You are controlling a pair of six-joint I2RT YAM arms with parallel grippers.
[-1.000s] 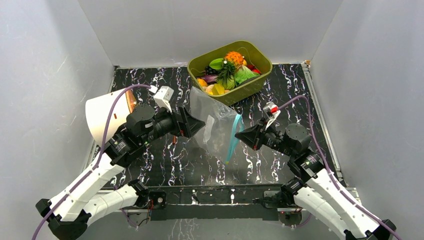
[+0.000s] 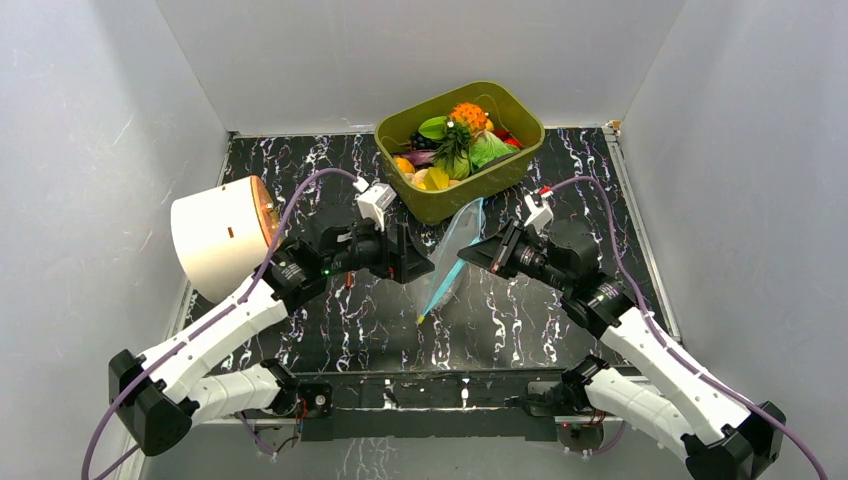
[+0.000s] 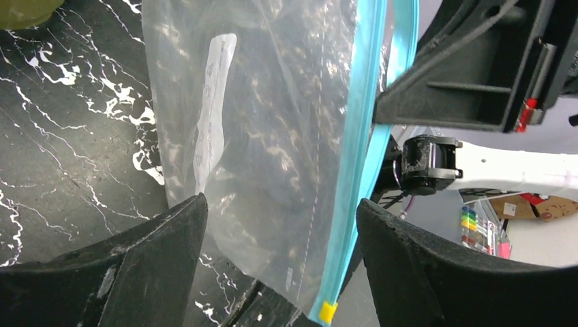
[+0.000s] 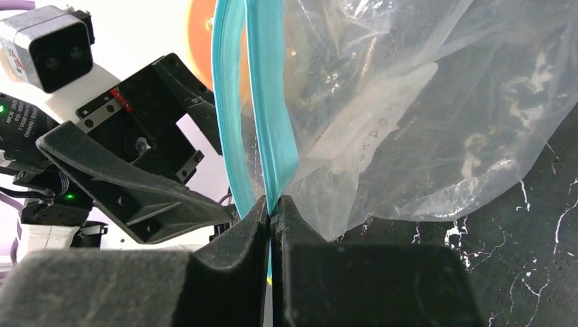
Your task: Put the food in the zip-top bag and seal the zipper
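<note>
The clear zip bag (image 2: 449, 290) hangs above the black table at centre; its light-blue zipper strip (image 4: 271, 129) is pinched at the tips of my right gripper (image 2: 466, 258), which is shut. The bag looks empty. My left gripper (image 2: 422, 262) stands part open beside the bag's left side; in the left wrist view its fingers flank the lower part of the bag near the zipper, with a gap between them. The food (image 2: 455, 150) is piled in the green bin behind the bag.
The green bin (image 2: 420, 205) stands at the back centre. A white cylinder with a copper end (image 2: 215, 235) lies at the left. Grey walls enclose the marble-patterned table (image 2: 530, 340), whose front right is clear.
My left gripper has moved right, up to the bag. My right gripper has shifted left with the zipper, and the bag now hangs more edge-on in the top view.
</note>
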